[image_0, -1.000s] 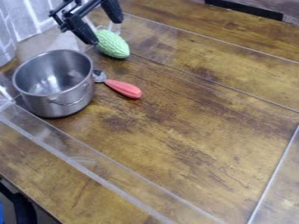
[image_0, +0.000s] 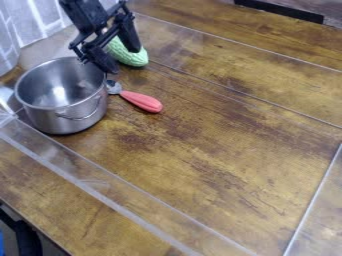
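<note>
A black gripper (image_0: 96, 52) hangs at the upper left, over the back rim of a steel pot (image_0: 60, 105) and in front of a green textured object (image_0: 128, 55), which it partly hides. Whether its fingers are open or shut is unclear. A utensil with a red handle (image_0: 142, 101) lies just right of the pot, its metal end near the pot's side.
The wooden table (image_0: 227, 140) is clear across the middle and right, with transparent strips or sheeting along its edges. A crumpled light material lies at the upper left behind the pot.
The gripper has come lower and toward the front, nearer the pot, and now covers more of the green object. The pot and red-handled utensil look unmoved.
</note>
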